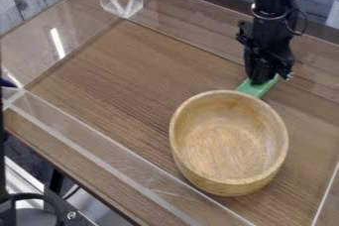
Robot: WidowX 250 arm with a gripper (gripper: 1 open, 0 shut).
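A green object [255,87] lies on the wooden table just behind a large wooden bowl [225,143]. My black gripper [268,71] is low over the back end of the green object, at the right rear of the table. Its fingertips are small and dark here, so what lies between them is hard to make out; the fingers look close together.
The brown table [106,65] is clear across its middle and left. A clear plastic piece [122,4] stands at the back left. Clear strips run along the near left edge, and a black arm part [30,210] sits at the bottom left corner.
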